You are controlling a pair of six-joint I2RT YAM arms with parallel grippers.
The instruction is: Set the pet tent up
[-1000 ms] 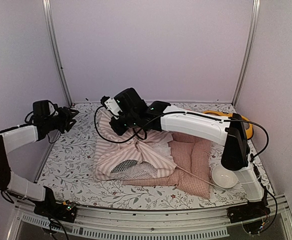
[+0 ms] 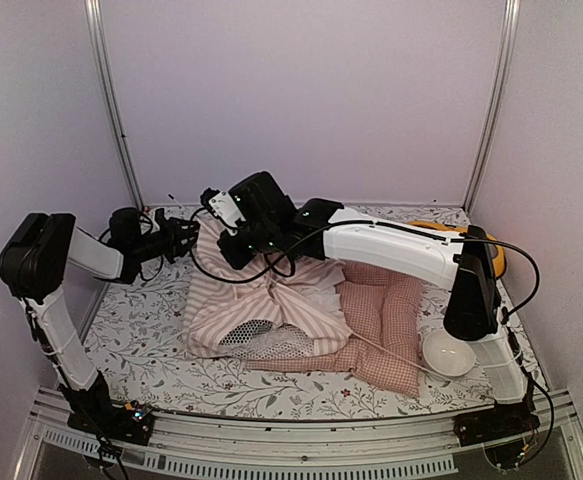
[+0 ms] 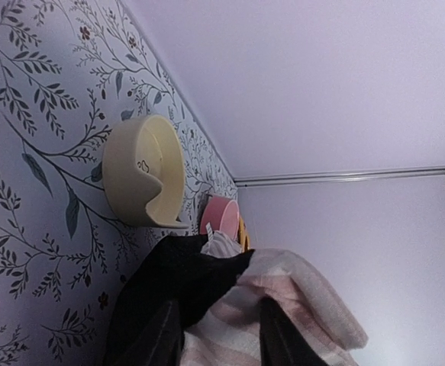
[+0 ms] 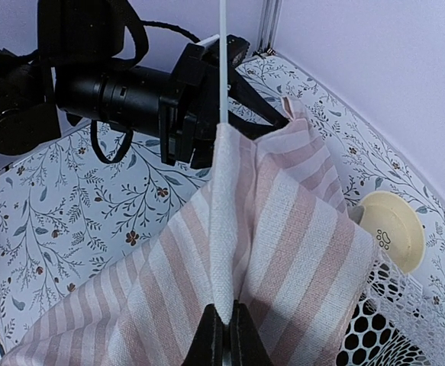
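The pink-striped tent fabric [image 2: 221,310] lies bunched over a checked cushion [image 2: 381,330], with mesh panels showing. My right gripper is shut on a thin pale pole [image 4: 223,69] sleeved in striped fabric, as its wrist view shows. My left gripper is at the fabric's upper left corner, its fingers either side of a striped fold beside black material; whether it has closed on that fold is unclear. In the right wrist view the left gripper's black housing sits just behind the raised pole.
A white bowl [image 2: 448,352] lies at the front right. A yellow object [image 2: 486,258] is at the back right, partly behind my right arm. A cream dish [image 3: 134,171] and pink bowl [image 3: 220,212] stand along the back. The left table area is clear.
My left arm has swung right and raised from the left side to the fabric's upper left corner. The right arm has barely moved.
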